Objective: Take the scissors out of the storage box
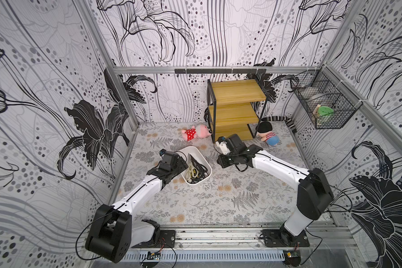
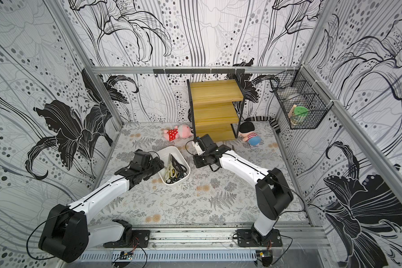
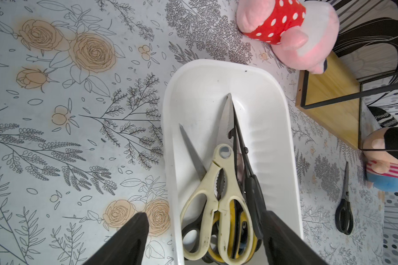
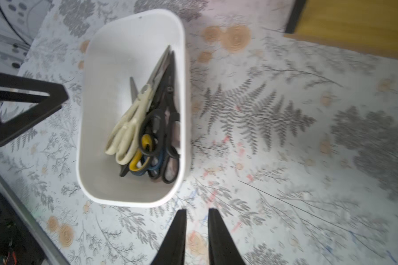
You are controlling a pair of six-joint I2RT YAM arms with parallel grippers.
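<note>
In the left wrist view the white storage box point(image 3: 174, 176) holds several scissors; cream-handled scissors point(image 3: 227, 212) lie on top, beside black-handled scissors point(image 3: 253, 194). Over the box's lower end my left gripper is open, its two fingers spread wide on either side of the cream handles. My right gripper hangs beside the box in the right wrist view, its fingers narrowly apart with only tabletop visible between them. One black-handled pair of scissors point(image 3: 344, 216) lies loose on the table; the right arm hides it in the top left view.
A wooden shelf point(image 1: 236, 91) stands at the back, with a pink plush point(image 1: 196, 132) to its left and a doll point(image 1: 267, 133) to its right. A wire basket point(image 1: 330, 100) hangs on the right. The front table is clear.
</note>
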